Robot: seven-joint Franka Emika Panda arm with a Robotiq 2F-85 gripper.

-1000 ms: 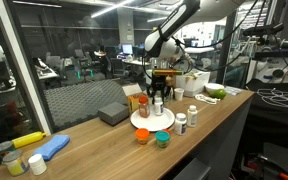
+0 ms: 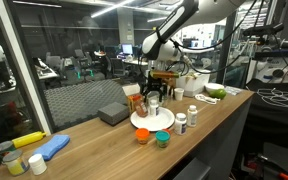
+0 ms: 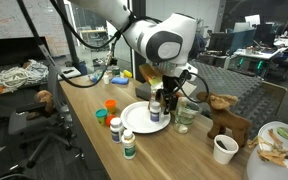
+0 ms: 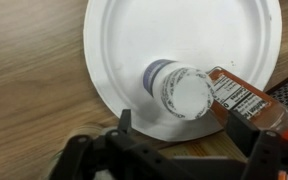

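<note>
A white-capped bottle (image 4: pixel 187 92) with a purple band stands on the white plate (image 4: pixel 112 70). My gripper is part open, its fingers (image 4: pixel 124 122) on either side of the bottle's near edge in the wrist view, with the bottle not clasped. Beside the bottle, a spice jar (image 4: pixel 238 96) with a white label and red top lies close to the right finger. In exterior view 1 that jar (image 2: pixel 137 104) looks tilted, left of the bottle (image 2: pixel 153 106).
Orange (image 2: pixel 142 136) and green (image 2: pixel 163 139) cups stand in front of the plate. White bottles (image 2: pixel 181 123) are to its right. In exterior view 2, a stuffed animal (image 3: pixel 224 117) and a white mug (image 3: pixel 225 149) sit near the table edge. The left table stretch has a yellow bottle, a blue sponge and jars on it.
The arm has shifted left in exterior view 1. The spice jar, upright before, now looks tilted to the left, and the white-capped bottle appears slightly further left.
</note>
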